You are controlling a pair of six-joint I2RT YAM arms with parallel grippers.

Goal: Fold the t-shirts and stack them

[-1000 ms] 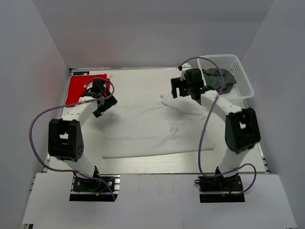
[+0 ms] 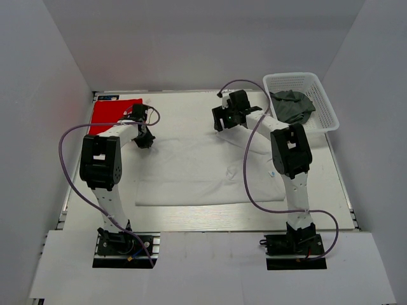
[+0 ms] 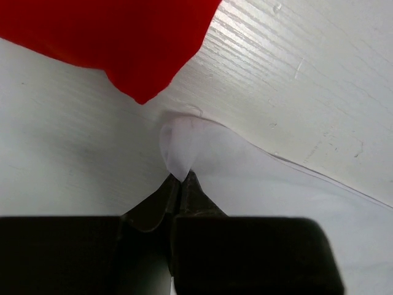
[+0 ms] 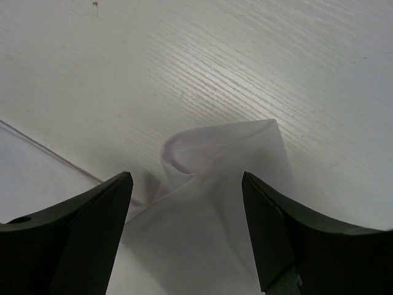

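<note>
A white t-shirt (image 2: 197, 171) lies spread on the table. My left gripper (image 2: 144, 142) is shut on its upper left corner; the left wrist view shows the pinched white cloth (image 3: 202, 147) between the fingertips. My right gripper (image 2: 222, 117) is open over the shirt's upper right part; in the right wrist view a folded white sleeve edge (image 4: 221, 160) lies between and ahead of its fingers. A folded red cloth (image 2: 105, 113) lies at the back left, close to the left gripper.
A white basket (image 2: 324, 108) holding dark green cloth (image 2: 292, 107) stands at the back right, beside the right arm. The table's back middle (image 2: 178, 108) is bare.
My left gripper has shut on the shirt's corner. The right gripper has moved left and stayed open. The shirt's near edge has shifted slightly back.
</note>
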